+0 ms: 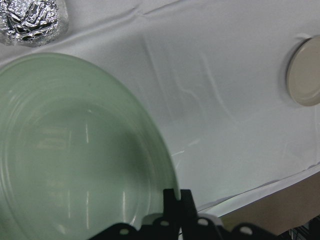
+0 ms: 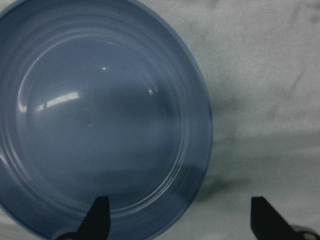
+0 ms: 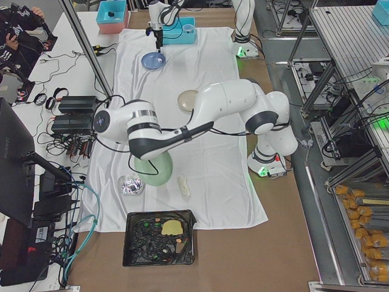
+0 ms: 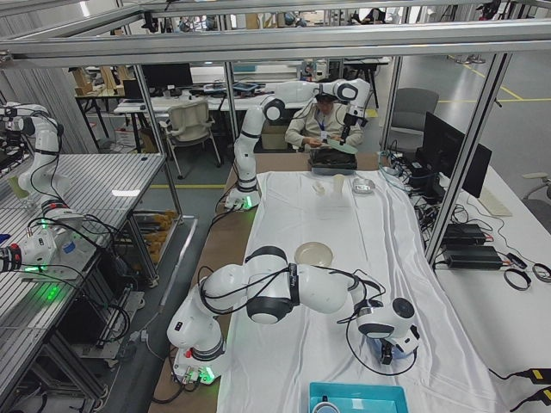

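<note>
My left gripper is shut on the rim of a green plate (image 1: pixel 75 140), held raised over the white cloth between a foil tray (image 1: pixel 30 20) and a beige plate (image 1: pixel 305 72). My right gripper is open above the edge of a blue plate (image 2: pixel 90 125), one finger over the plate, the other over cloth, nothing between them.
A black tray (image 3: pixel 158 249) with clutter sits at the near end in the left camera view. A blue bin (image 4: pixel 362 394) stands beyond the blue plate. A pale object (image 3: pixel 183 185) lies on the cloth. The middle cloth is mostly clear.
</note>
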